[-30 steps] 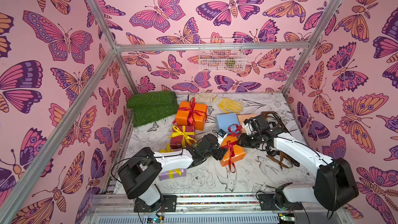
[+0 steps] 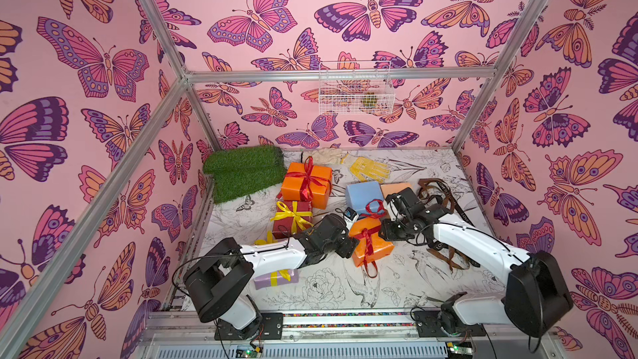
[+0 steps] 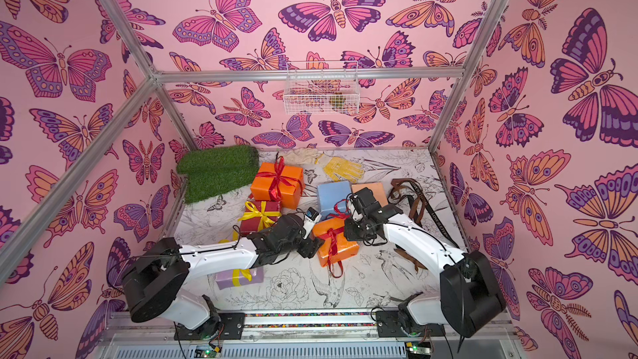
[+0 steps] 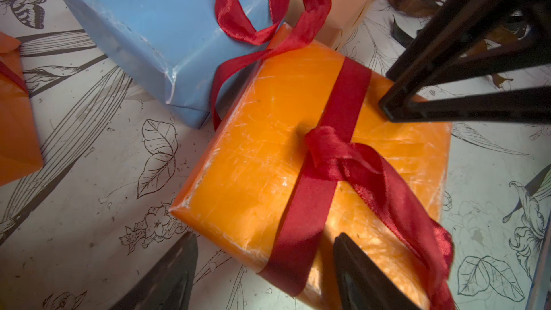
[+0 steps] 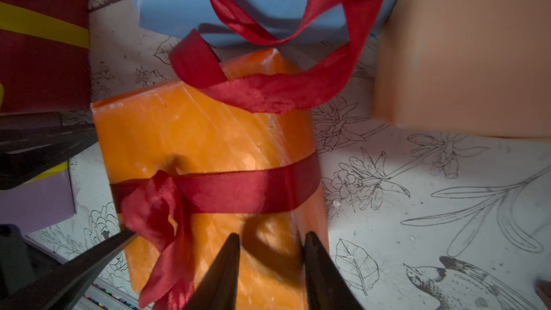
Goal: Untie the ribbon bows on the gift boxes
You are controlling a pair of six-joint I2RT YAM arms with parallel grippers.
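Note:
The orange box [image 4: 275,114] lies at front centre, crossed by a red ribbon [image 4: 301,229] with a knot [image 4: 330,152] and a dangling tail; in the left wrist view a red loop [image 4: 298,28] lies over its far corner and the blue box. My left gripper is part open at the box's near side, nothing seen between its fingertips. My right gripper is part open above the box, beside the knot. A larger orange box [image 2: 306,184] with a red bow and a maroon box [image 2: 291,218] with a yellow bow stand behind to the left.
The blue box [image 2: 363,196] and peach box [image 5: 459,51] sit behind the orange box. A lilac box [image 2: 275,279] is at front left, brown straps [image 2: 452,259] on the right, grass mats [image 2: 242,173] and a yellow glove [image 2: 369,167] at the back.
My right arm has shifted a little left over the orange box in the last second. The left gripper has moved only slightly. The boxes look unmoved.

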